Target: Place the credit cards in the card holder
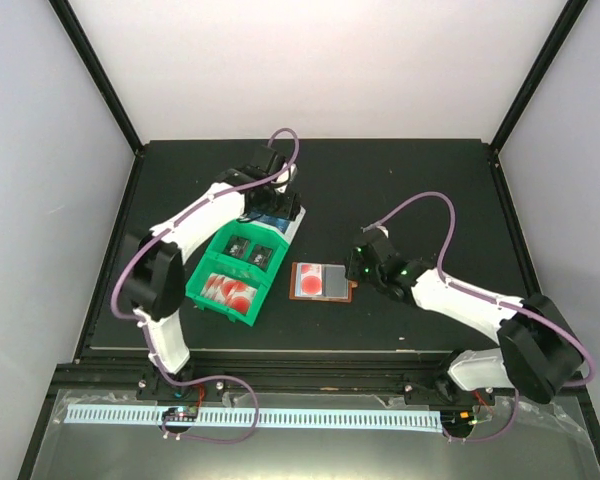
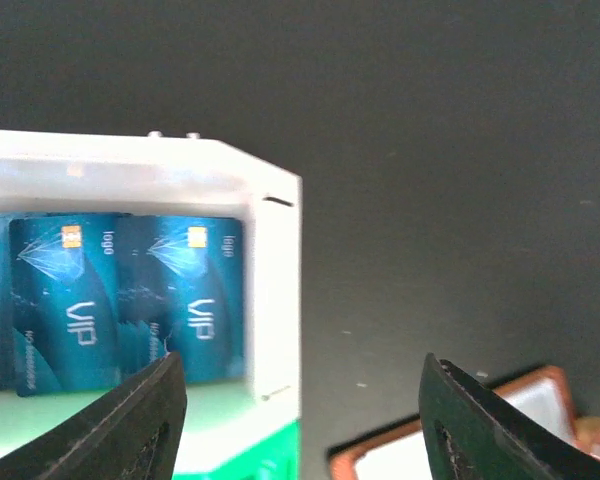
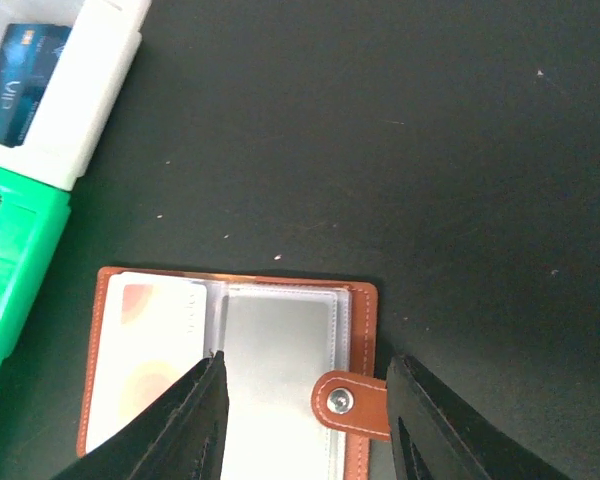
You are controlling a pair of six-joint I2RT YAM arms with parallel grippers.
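The brown-edged card holder (image 1: pixel 293 283) lies flat and unfolded on the black table. A white card with red circles (image 1: pixel 311 281) sits in its left pocket; the clear right pocket (image 3: pixel 277 370) looks empty. Blue VIP cards (image 2: pixel 68 290) lie in the white bin of the box. Above that bin is my left gripper, its fingers apart and nothing between the fingers. My right gripper hovers over the holder's right edge, fingers parted. The holder's brown strap (image 3: pixel 364 405) shows between those fingers from above; I see no contact.
The green box (image 1: pixel 199 262) left of the holder has two middle compartments with dark cards (image 1: pixel 237 246) and a front one with red-and-white cards (image 1: pixel 229 291). Free table lies behind and to the right of the holder.
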